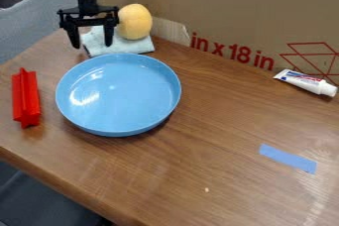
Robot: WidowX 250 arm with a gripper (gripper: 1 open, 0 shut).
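Observation:
My black gripper [89, 26] hangs open at the upper left, its fingers at the edge of a pale folded cloth [122, 44]. A yellow egg-shaped object [134, 21] sits on the back of the cloth, just right of the gripper. A blue plate [118, 94] lies in front of them on the wooden table, and a red bar-shaped object [26, 98] lies to its left.
A toothpaste tube [304, 82] lies at the back right by the cardboard wall [252, 7]. A blue tape strip [287, 158] is stuck at the front right. The table's right half is largely clear.

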